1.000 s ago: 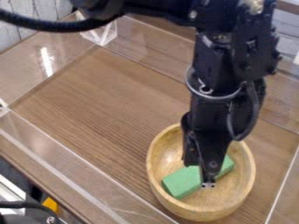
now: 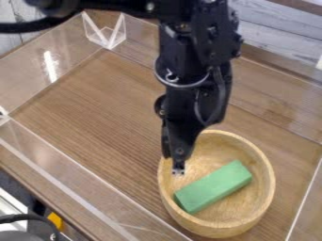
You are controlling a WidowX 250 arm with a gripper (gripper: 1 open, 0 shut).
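Note:
A round light wooden bowl (image 2: 189, 211) sits at the lower right of the camera view, holding a green rectangular block (image 2: 216, 185) lying diagonally inside it. My black gripper (image 2: 178, 162) hangs over the bowl's left rear part, left of and above the block. It looks shut, with nothing visible between its fingers.
The wooden table (image 2: 94, 118) is clear on the left and behind. Clear plastic edging runs along its front left, and a clear plastic bracket (image 2: 105, 30) stands at the back left corner. A cable and a yellow object lie beyond the lower left edge.
My arm has moved left and back from over the front and right of the bowl, uncovering more of the block, which still lies in the bowl.

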